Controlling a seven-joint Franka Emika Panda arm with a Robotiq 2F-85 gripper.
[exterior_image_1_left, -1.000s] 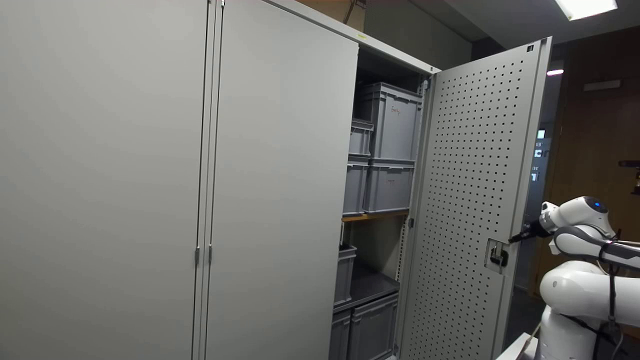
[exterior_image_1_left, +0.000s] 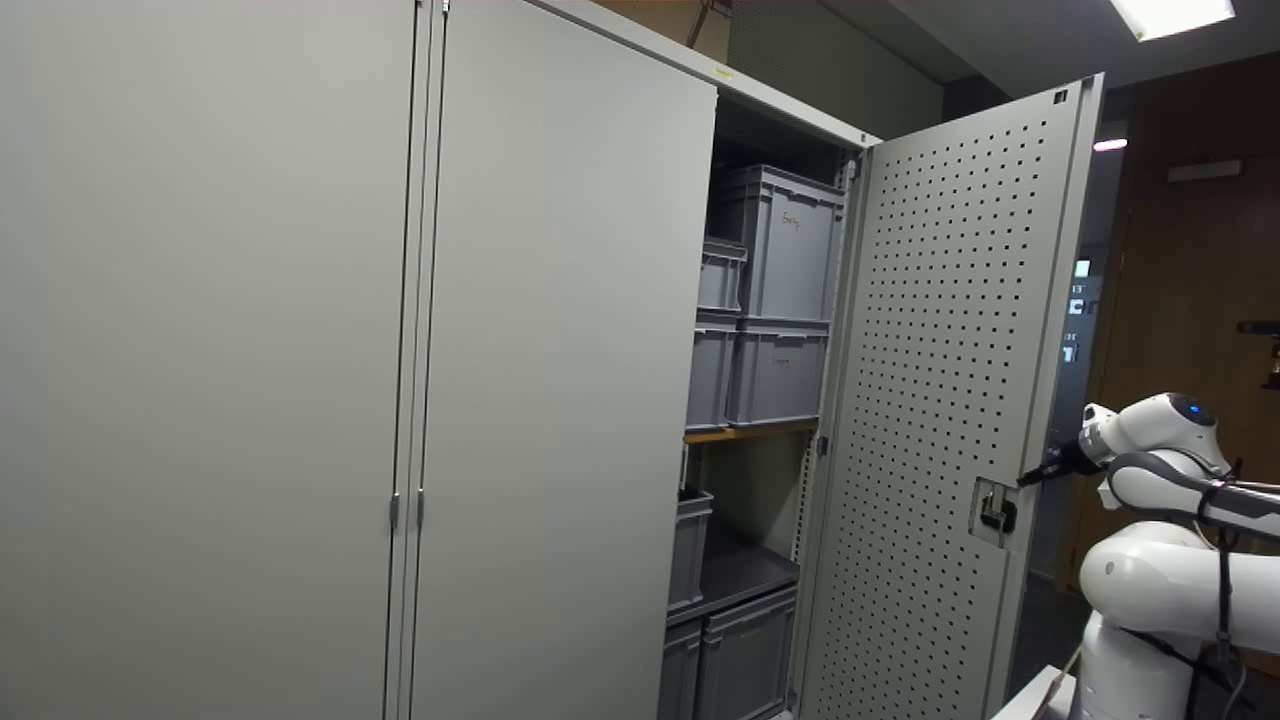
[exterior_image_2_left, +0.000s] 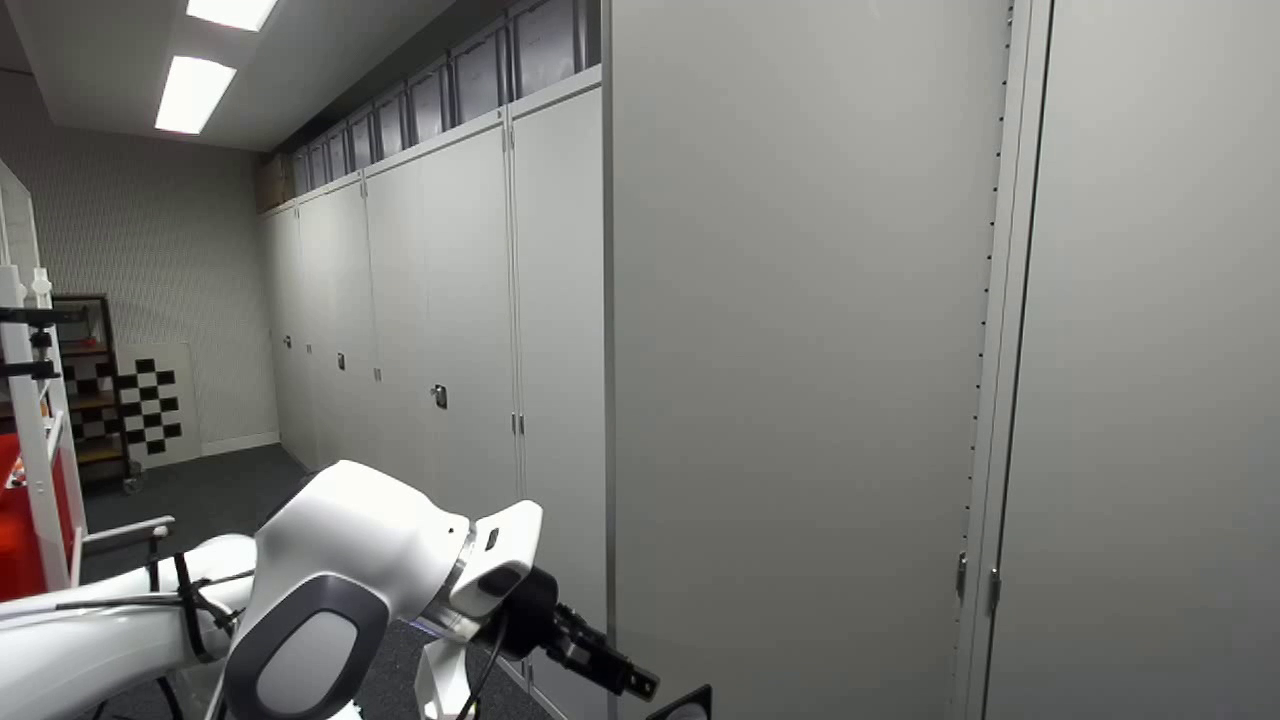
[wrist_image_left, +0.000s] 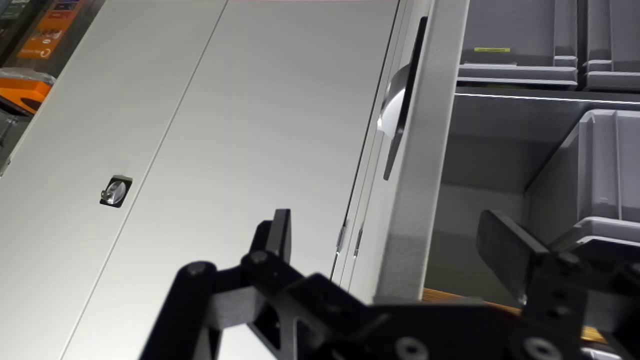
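One cabinet door (exterior_image_1_left: 942, 360), perforated on its inner face, stands swung out from the cabinet. My gripper is open wide, its two black fingers (wrist_image_left: 280, 237) well apart in the wrist view. The free edge of the door (wrist_image_left: 420, 180) runs down through the space between them in that view; whether either finger touches it cannot be told. In exterior view 1 the gripper's tip (exterior_image_1_left: 1032, 478) is at the door's free edge, close to the inner latch (exterior_image_1_left: 994, 509). A black-framed lock handle (wrist_image_left: 408, 99) shows on the door's outer face.
Grey bins (exterior_image_1_left: 786, 258) fill shelves inside the open cabinet. The neighbouring door (exterior_image_1_left: 564, 360) is shut. Behind my arm in exterior view 2, more closed cabinets (exterior_image_2_left: 450, 240) line the wall, with dark open floor (exterior_image_2_left: 228, 492) in front of them.
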